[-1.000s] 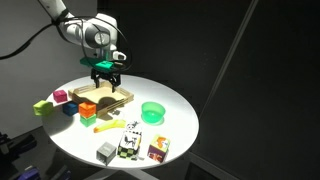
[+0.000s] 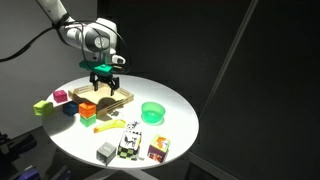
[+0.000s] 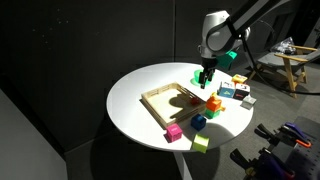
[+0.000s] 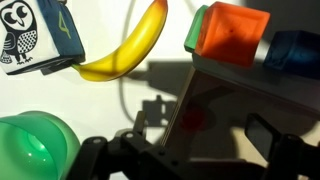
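Note:
My gripper (image 2: 105,84) is open above the shallow wooden tray (image 2: 122,103), with nothing between its fingers. From the other side, the gripper (image 3: 212,84) hangs over the tray's (image 3: 163,117) right end. The wrist view shows the two dark fingers wide apart, the tray's edge running beneath them. Inside the tray, a small red item (image 4: 195,120) lies in shadow; its shape is hard to make out. An orange block (image 4: 232,34) on a green block (image 4: 194,30) stands just outside the tray, beside a dark blue block (image 4: 294,52).
A yellow banana (image 2: 110,126) and a green bowl (image 2: 153,111) lie outside the tray. Several patterned or grey cubes, such as the owl one (image 4: 38,35), stand near the table edge. Pink (image 3: 174,132) and yellow-green (image 3: 201,143) blocks sit at another edge.
My gripper has shifted slightly down and to the left in exterior view 1, staying over the tray. The objects on the table have not moved.

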